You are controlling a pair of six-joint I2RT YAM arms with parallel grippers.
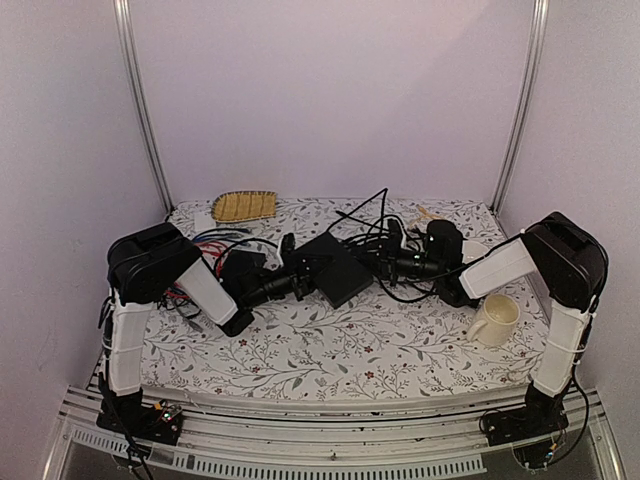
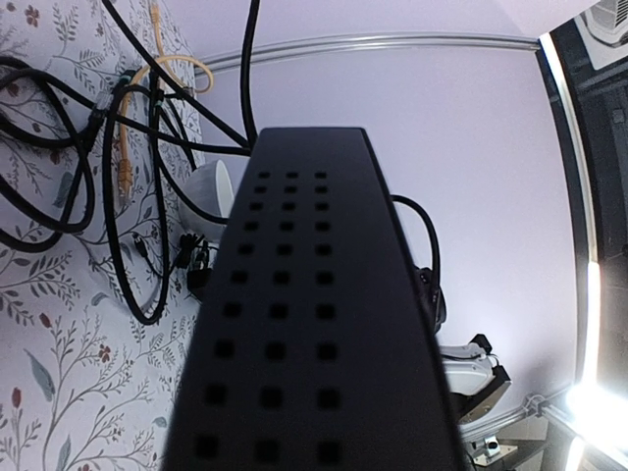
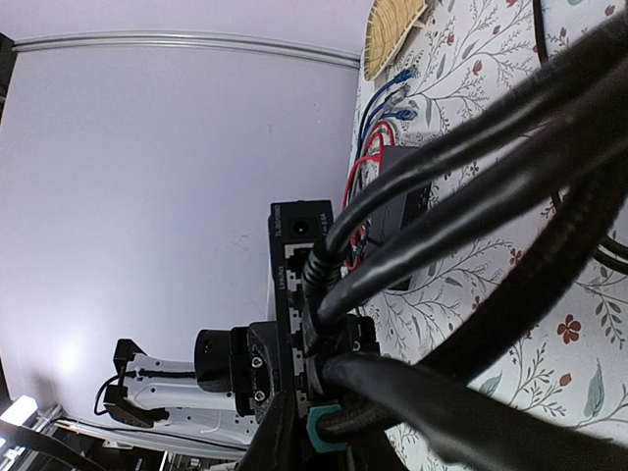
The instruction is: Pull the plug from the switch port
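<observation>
A black network switch (image 1: 340, 268) (image 2: 304, 294) is held up between my two arms. My left gripper (image 1: 310, 268) is shut on its left end; in the left wrist view its vented body hides the fingers. In the right wrist view the port face of the switch (image 3: 289, 235) carries several black cables (image 3: 432, 245). My right gripper (image 1: 385, 258) is shut at that face, around a plug with a teal part (image 3: 324, 432) low in the view; its fingers are partly hidden by cables.
A wicker tray (image 1: 243, 205) lies at the back left, near blue and red cables (image 3: 378, 137) and another dark box (image 3: 402, 206). A cream mug (image 1: 496, 320) stands at the front right. The front middle of the table is clear.
</observation>
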